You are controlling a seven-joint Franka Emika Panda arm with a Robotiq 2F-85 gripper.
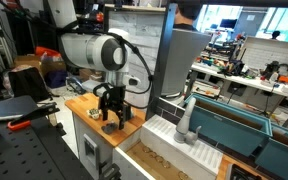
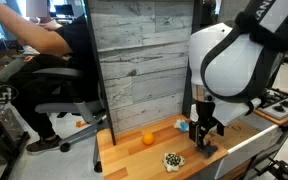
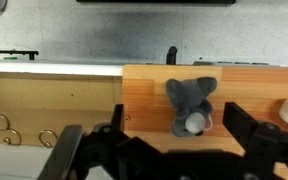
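A small grey soft-looking object (image 3: 189, 101) with a pale round spot lies on a wooden surface (image 3: 144, 96). In the wrist view it sits between the two spread fingers of my open gripper, partly overlapped by the gripper body at the bottom. Exterior view 1 has the gripper (image 1: 112, 113) low over the wood, just above and beside the grey object (image 1: 108, 128). From the other side, the dark fingers largely cover that object, so contact cannot be made out.
On the same wood are a pale knobbly item (image 2: 173, 161), an orange ball (image 2: 148, 139) and a blue item (image 2: 183, 125). An open drawer (image 1: 159, 163) with several rings adjoins it. A pale faucet (image 1: 186, 120) and a teal bin (image 1: 222, 132) stand farther right.
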